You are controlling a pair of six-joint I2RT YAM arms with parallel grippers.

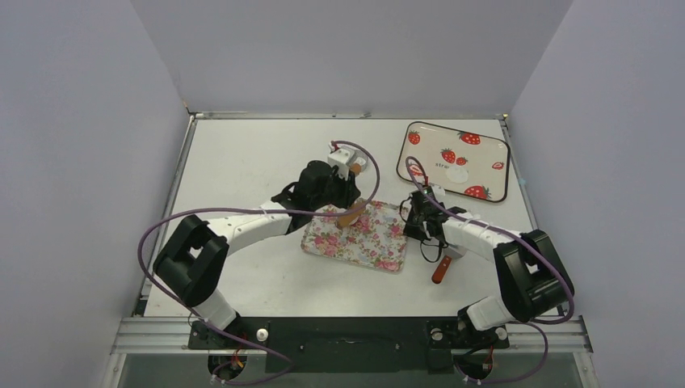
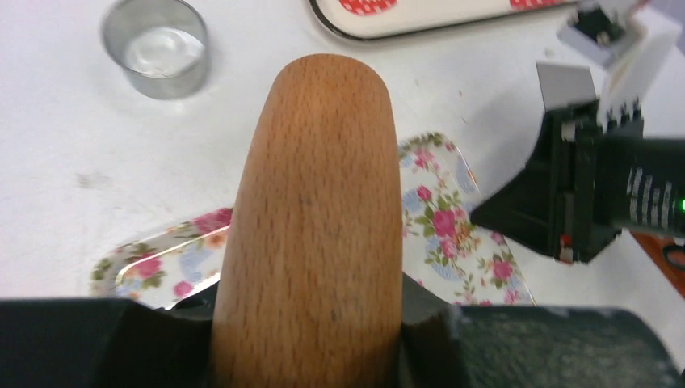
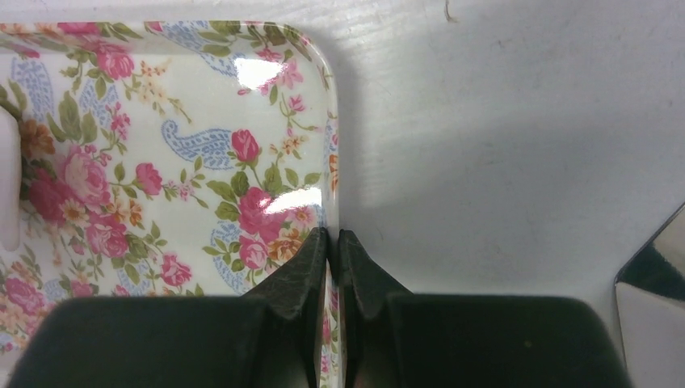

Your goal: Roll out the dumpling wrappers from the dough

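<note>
A wooden rolling pin (image 2: 307,210) fills the middle of the left wrist view, between the fingers of my left gripper; whether they press on it cannot be told. It is over the floral board (image 1: 363,246). My right gripper is shut on that board's right rim (image 3: 333,162). In the right wrist view a pale piece on the board, at the view's left edge, perhaps dough (image 3: 8,178), is only partly seen.
A strawberry tray (image 1: 485,162) lies at the back right. A metal ring (image 2: 157,61) stands behind the board. A scraper with a wooden handle (image 1: 443,268) lies right of the board. The table's left is clear.
</note>
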